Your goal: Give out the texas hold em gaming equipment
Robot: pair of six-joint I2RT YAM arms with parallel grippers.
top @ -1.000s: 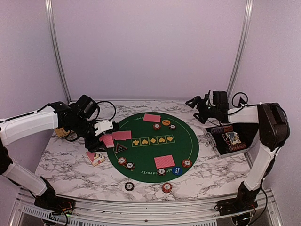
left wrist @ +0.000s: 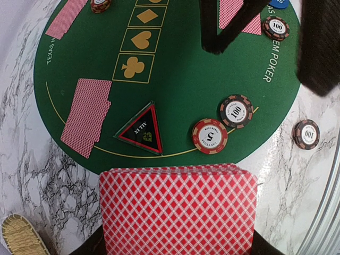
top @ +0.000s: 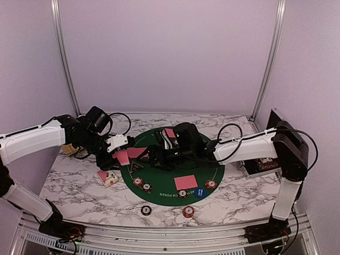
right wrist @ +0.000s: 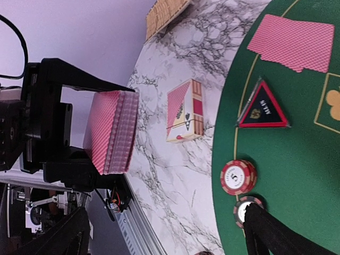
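My left gripper (top: 119, 158) is shut on a deck of red-backed cards (left wrist: 178, 210), held upright above the left rim of the green poker mat (top: 159, 197). The right gripper (top: 151, 155) hangs open over the mat's left half, a short way right of that deck and apart from it. In the right wrist view the held deck (right wrist: 112, 132) is at the left, its edge facing the camera. Red-backed cards lie on the mat in groups, one pair (left wrist: 86, 117) close to the all-in triangle (left wrist: 142, 130). A red chip (left wrist: 210, 136) and a black chip (left wrist: 236, 111) rest beside it.
The card box (right wrist: 185, 110) lies on the marble left of the mat. Loose chips (top: 146, 210) sit near the front edge. A blue chip (top: 200, 192) is on the mat's front right. The open case (top: 260, 166) stands at the right, partly behind my right arm.
My right arm has swung left from near the case to over the mat, close to the left gripper. The left arm and its deck have stayed in place.
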